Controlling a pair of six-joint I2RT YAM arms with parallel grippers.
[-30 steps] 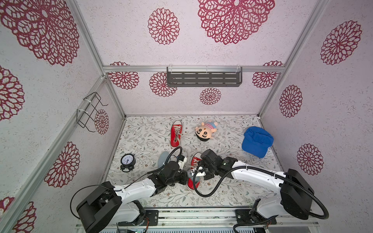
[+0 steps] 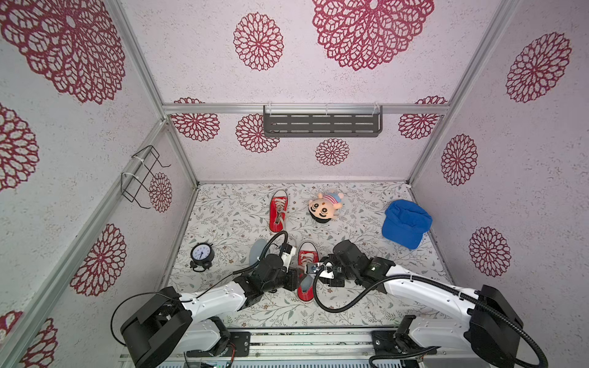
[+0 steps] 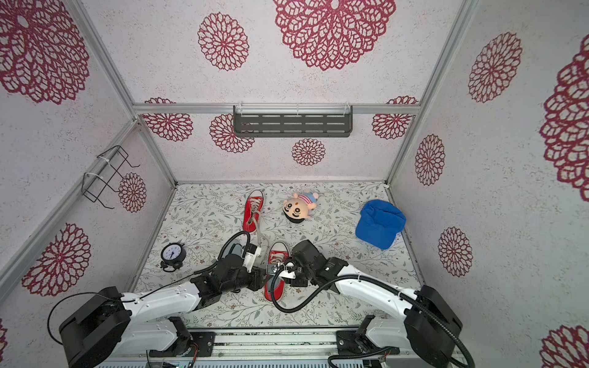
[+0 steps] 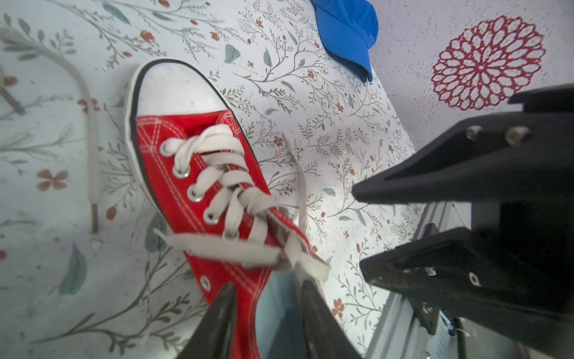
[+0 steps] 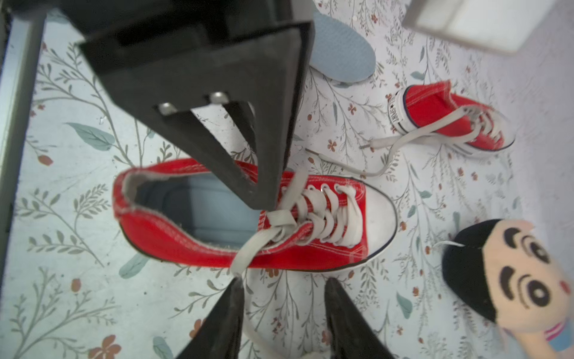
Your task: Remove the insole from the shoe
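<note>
The near red shoe (image 5: 323,257) lies sole down on the table, white laces on its upper. Inside its opening shows the grey-blue insole (image 5: 218,209). My left gripper stands at the shoe's left, its fingers (image 4: 218,317) apart; the insole shows in the gap behind them. Its dark tip reaches down close to the lace knot in the right wrist view; contact cannot be told. On the shoe's other side, my right gripper has parted fingers (image 5: 230,323), with no object visibly held between them.
A loose insole (image 5: 343,51) lies left of the shoe, partly hidden by my left arm. Behind are the second red shoe (image 2: 278,211) and a doll (image 2: 325,207). A blue cap (image 2: 407,224) sits at right, a black clock (image 2: 201,254) at left.
My right gripper has moved slightly right. The near shoe has turned a little straighter. The left arm has stayed almost still.
</note>
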